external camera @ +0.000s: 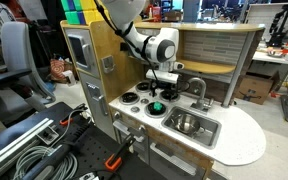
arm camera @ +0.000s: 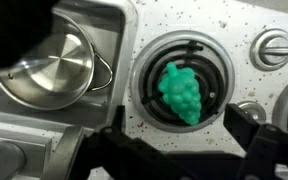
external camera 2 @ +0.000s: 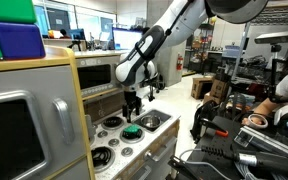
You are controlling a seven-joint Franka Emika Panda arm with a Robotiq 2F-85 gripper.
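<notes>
A green bunch of toy grapes (arm camera: 182,92) rests on a black coil burner (arm camera: 152,83) of the stove. The same grapes (external camera: 158,106) show on the front burner in exterior view 1, and they (external camera 2: 133,131) appear beside the sink in exterior view 2. Above the stovetop hangs my gripper (external camera: 165,90), its fingers pointing down. In the wrist view the open gripper has one dark finger on either side of the grapes' lower end in the picture, with nothing held. A clear height still separates it from the grapes.
A metal pot (arm camera: 54,65) sits in the sink (external camera: 206,135) to one side of the burner, near the faucet (external camera: 198,88). Behind the arm runs a wooden shelf (external camera: 206,67). Bare white counter (external camera: 240,140) lies beyond the sink.
</notes>
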